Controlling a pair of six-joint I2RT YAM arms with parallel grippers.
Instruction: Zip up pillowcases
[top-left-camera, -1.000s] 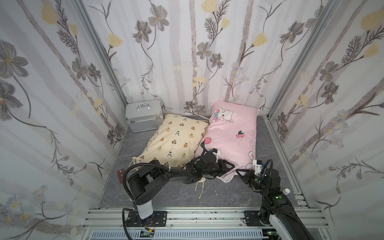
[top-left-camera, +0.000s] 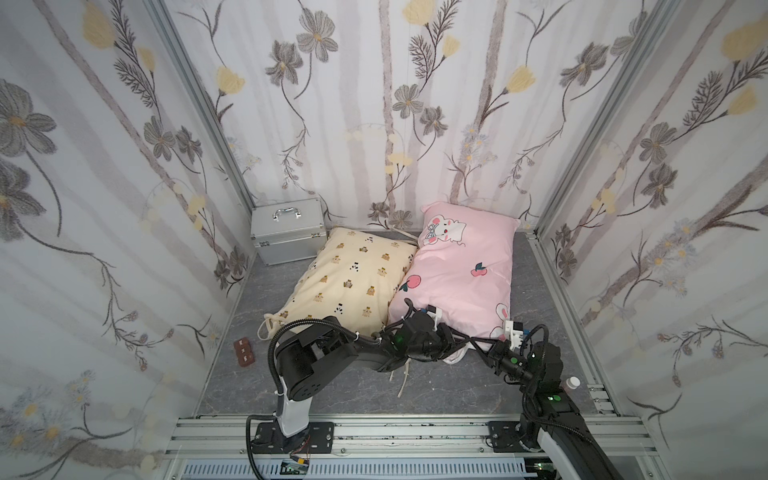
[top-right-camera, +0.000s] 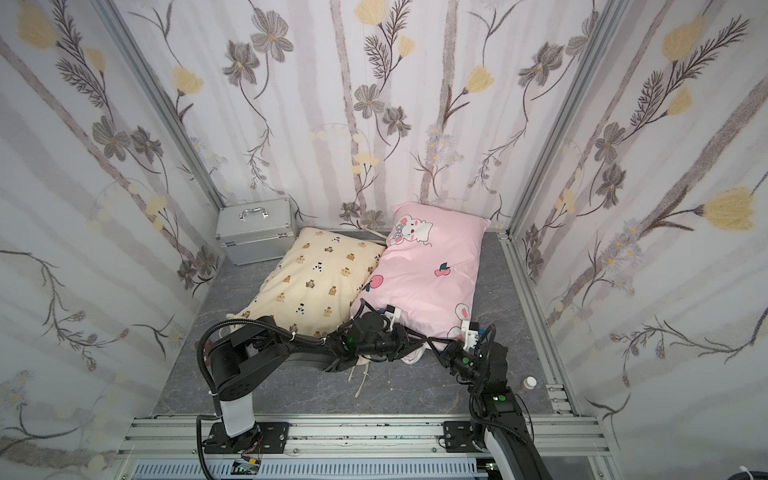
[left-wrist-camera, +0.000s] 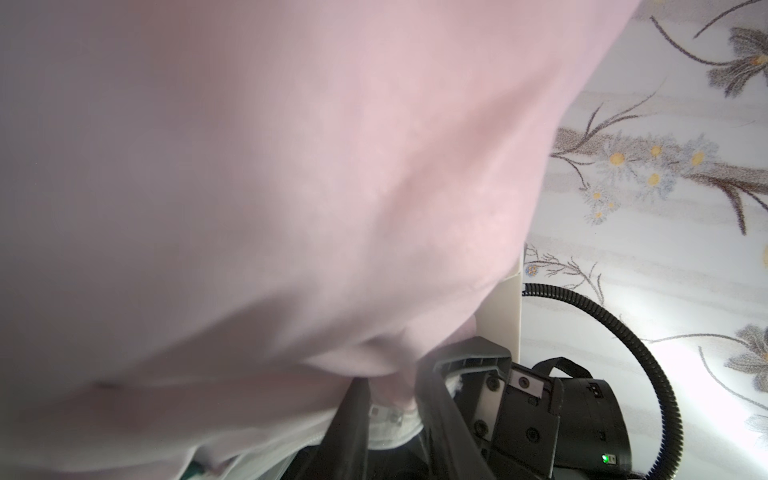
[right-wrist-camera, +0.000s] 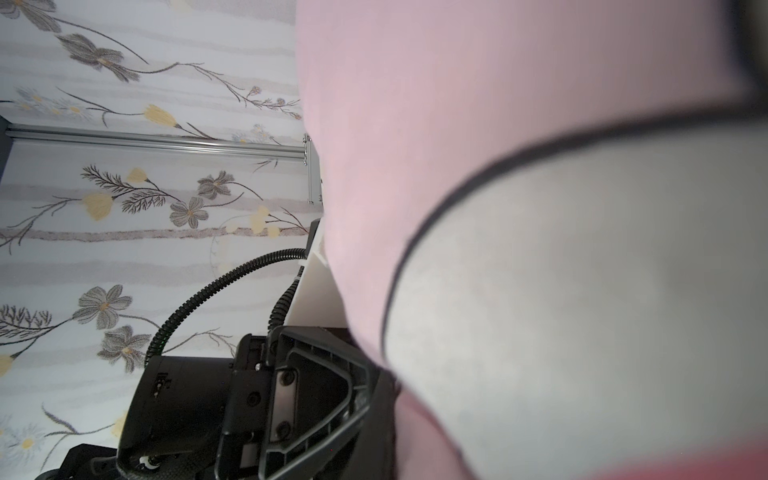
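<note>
The pink pillow (top-left-camera: 456, 264) with rabbit and cherry prints lies right of the cream pillow (top-left-camera: 344, 280). My left gripper (top-left-camera: 460, 342) is at the pink pillow's front edge, nearly touching my right gripper (top-left-camera: 477, 342). In the left wrist view its fingers stand slightly apart at folded pink cloth and a pale hem; whether cloth is held between them is unclear. My right gripper is shut. Its tips are hidden behind pillow fabric in the right wrist view.
A silver case (top-left-camera: 286, 232) stands at the back left. A small brown object (top-left-camera: 244, 352) lies at the left, a white cap (top-left-camera: 572, 383) at the right front. Bare grey floor shows at the front. Patterned walls enclose three sides.
My left gripper has moved right and down to the pink pillow's front edge, closer to my right gripper, which has shifted slightly.
</note>
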